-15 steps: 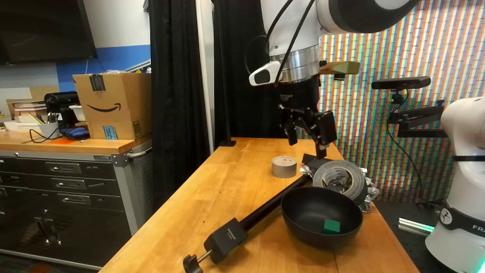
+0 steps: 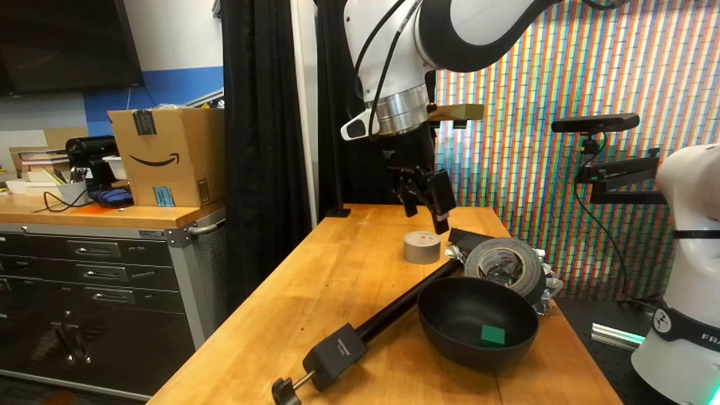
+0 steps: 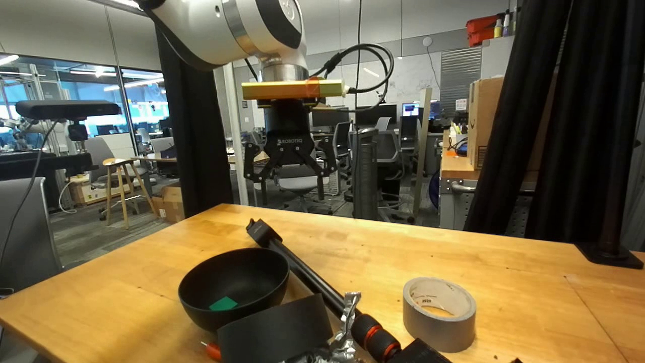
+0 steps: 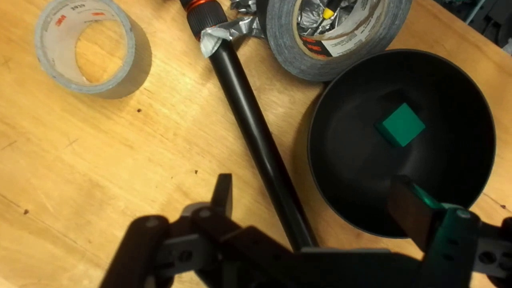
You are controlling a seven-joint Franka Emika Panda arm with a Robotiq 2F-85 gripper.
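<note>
My gripper (image 3: 291,187) hangs well above the table with its fingers wide apart and nothing between them; in the wrist view the gripper spans the black rod and the near part of the bowl. A green cube (image 4: 403,125) lies inside the black bowl (image 2: 442,324), resting on its bottom. The same bowl (image 3: 196,305) is at the left of exterior view 2, with the green cube (image 3: 223,303) partly visible in it. Beside the rod stands a grey tape roll (image 3: 439,333), apart from the bowl.
A long black clamp rod (image 4: 254,129) runs across the table next to the bowl. A large dark tape roll (image 2: 482,260) leans behind the bowl with crumpled foil (image 2: 552,287) around it. The tabletop left of the rod (image 2: 324,277) is mostly bare.
In exterior view 1 my arm and open gripper have shifted left, away from above the large dark tape roll. The bowl, the cube and both tape rolls stay where they were.
</note>
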